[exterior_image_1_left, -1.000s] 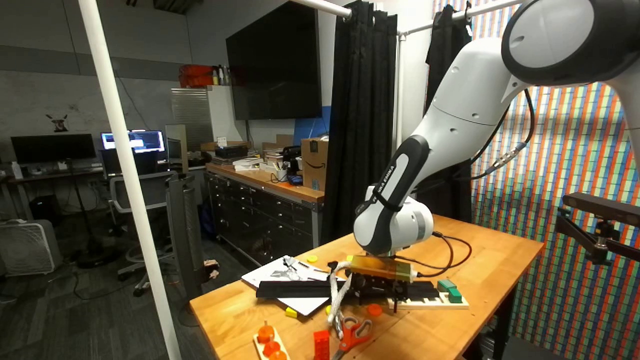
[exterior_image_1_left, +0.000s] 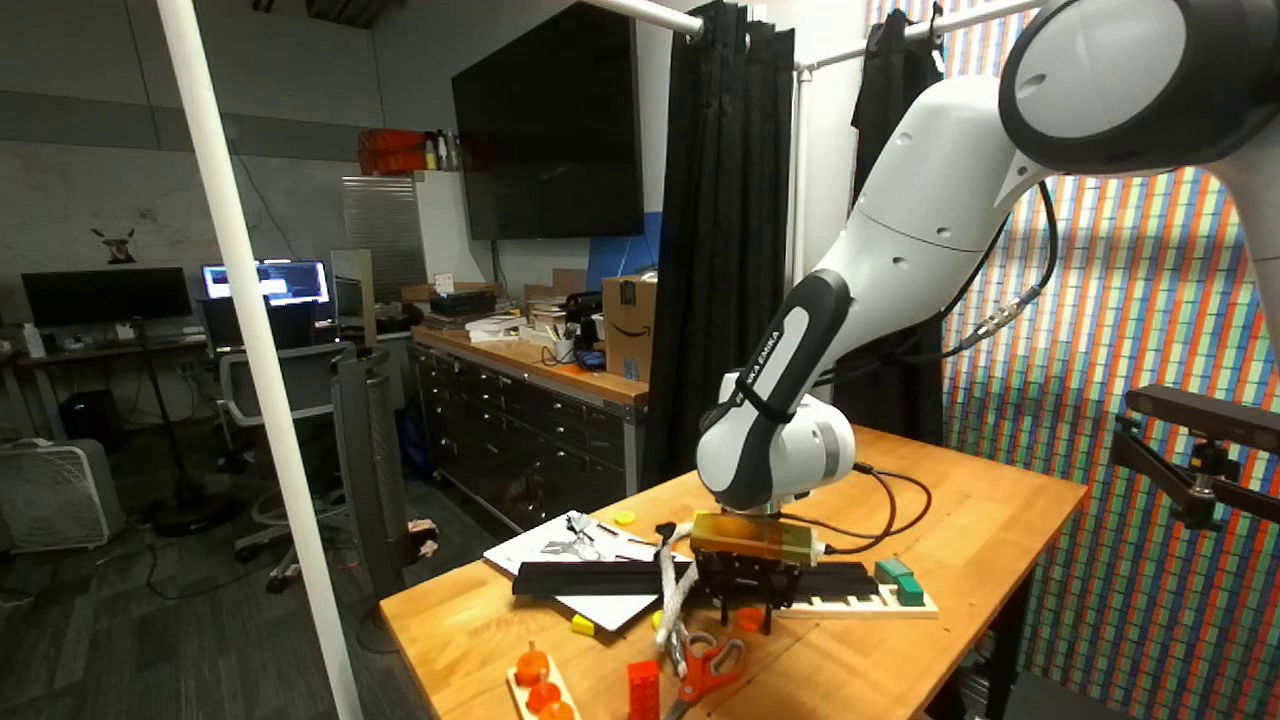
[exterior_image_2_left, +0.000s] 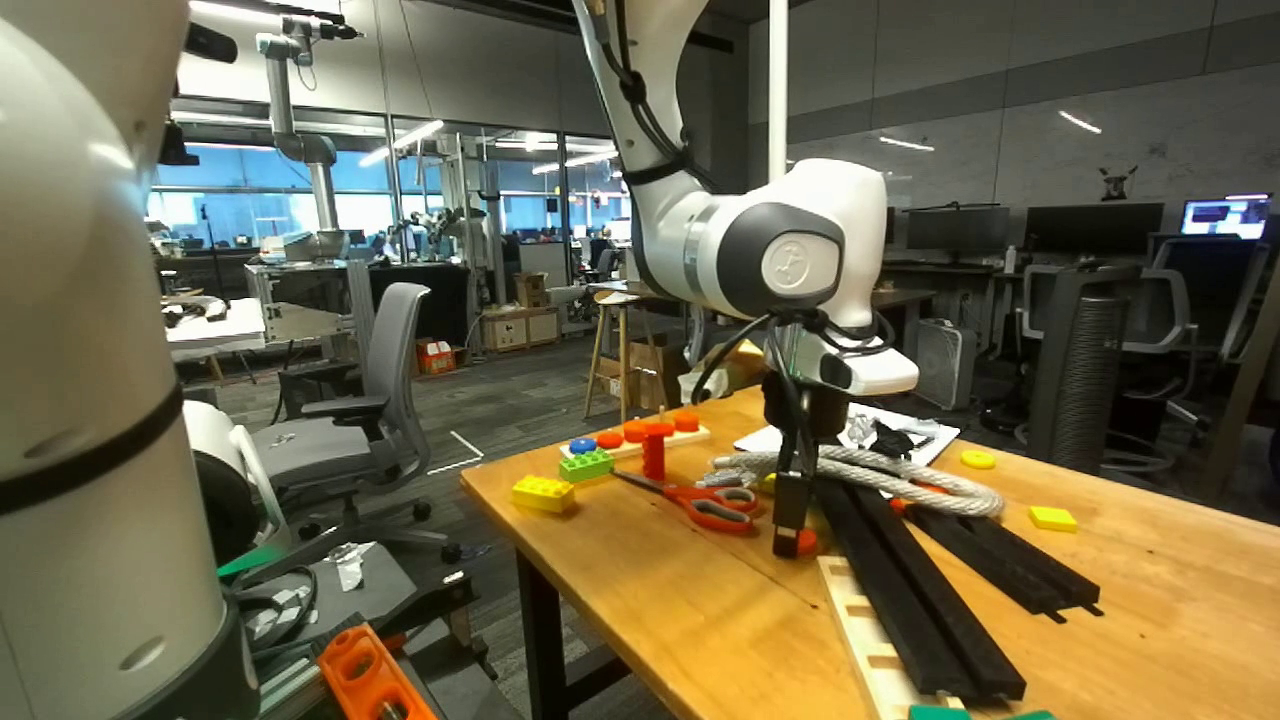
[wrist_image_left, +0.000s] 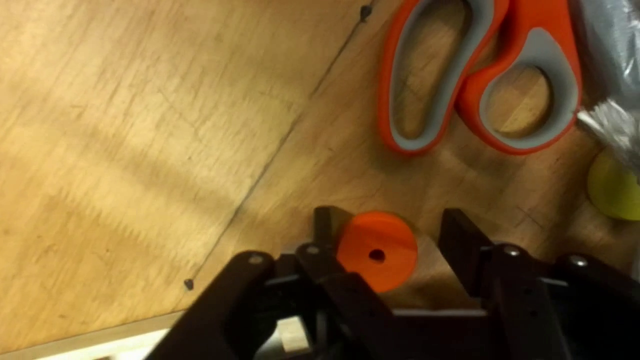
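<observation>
An orange disc with a small centre hole (wrist_image_left: 387, 271) lies flat on the wooden table. My gripper is low over it, its fingers apart, one on each side of the disc. In the wrist view the left finger (wrist_image_left: 322, 223) is close against the disc's edge, while a wider gap shows on the right side; contact cannot be told. The fingers stand part open. Exterior view 1 shows the gripper (exterior_image_1_left: 746, 617) at the disc, and in exterior view 2 a finger (exterior_image_2_left: 788, 528) partly hides it.
Orange-handled scissors (wrist_image_left: 447, 120) lie close by, with a rope (exterior_image_2_left: 900, 470) beside the gripper. Black track pieces (exterior_image_2_left: 918, 600) and a pale wooden rack (exterior_image_2_left: 866, 636) border the area. Toy bricks, a red one (exterior_image_1_left: 643, 690) among them, stand nearer the edge.
In exterior view 1 the arm has shifted slightly left and lower. The fingers now stand around the orange disc, where before they were to its right. Their gap looks narrower.
</observation>
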